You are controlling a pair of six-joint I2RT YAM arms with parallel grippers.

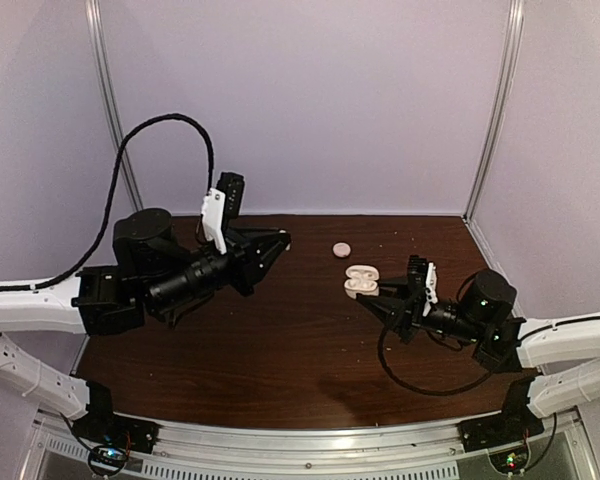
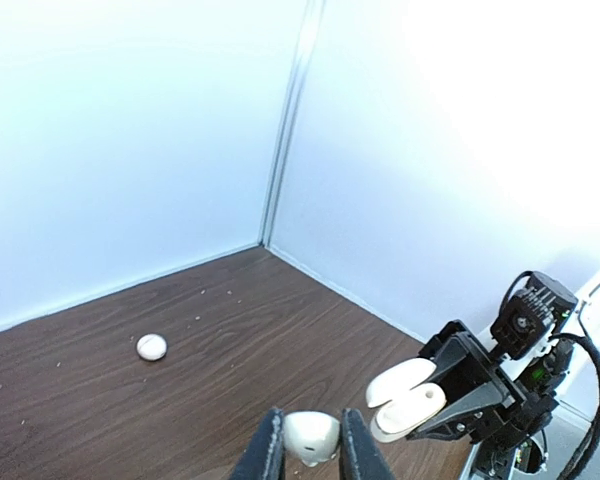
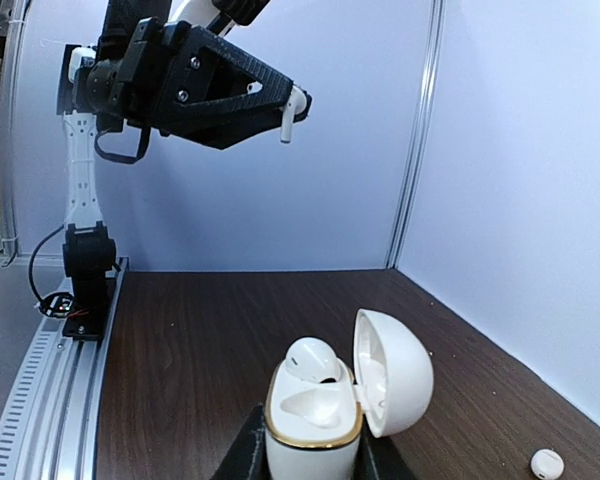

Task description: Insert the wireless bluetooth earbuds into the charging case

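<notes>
My left gripper (image 1: 283, 240) is raised over the table's left-centre, shut on a white earbud (image 2: 312, 437). In the right wrist view the earbud's stem (image 3: 288, 122) points down from the fingertips. The white charging case (image 3: 315, 428) with a gold rim is clasped by my right gripper (image 1: 368, 298), shut on its body. Its lid (image 3: 395, 373) stands open to the right. The nearer slot (image 3: 316, 407) looks like an empty hollow. A rounded white form (image 3: 310, 357), apparently an earbud, fills the farther slot. Earbud and case are well apart.
A small round white object (image 1: 341, 250) lies on the far part of the brown table (image 1: 280, 370), beyond the case. White walls close off the back and sides. Open room lies between the two grippers.
</notes>
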